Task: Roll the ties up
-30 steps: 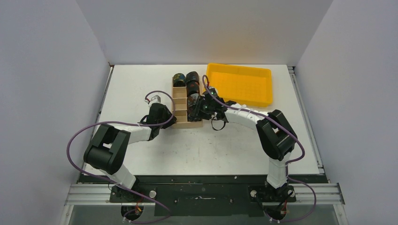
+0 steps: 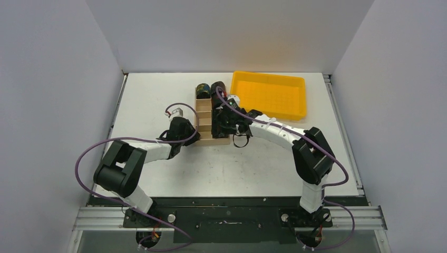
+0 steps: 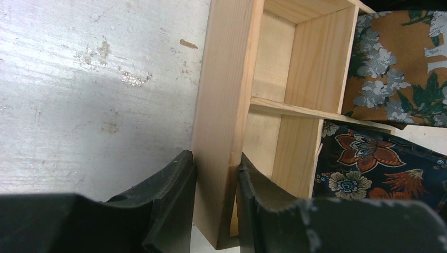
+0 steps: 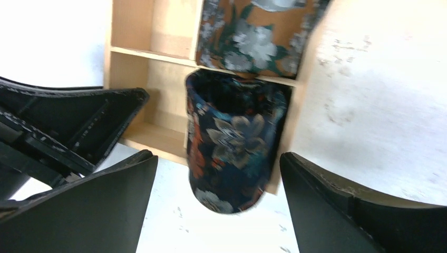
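A wooden compartment box [image 2: 213,142] stands mid-table with rolled ties in several of its cells. My left gripper is shut on the box's left side wall [image 3: 224,79], near its front end. Below my right gripper, which is open, the dark floral tie [image 4: 232,142] sits rolled in the front right cell, its hollow middle facing up. The right fingers [image 4: 337,195] stand on either side of the tie, with gaps between. Behind it a brown floral tie [image 4: 253,37] fills the neighbouring cell. From above, my right arm hides most of the right column.
A yellow tray [image 2: 269,95], empty where it shows, lies at the back right. Another rolled tie [image 2: 203,90] fills the back left cell; the left cells in front of it are empty. Free table [image 2: 253,174] lies in front of the box.
My right gripper has moved left over the right column of the box.
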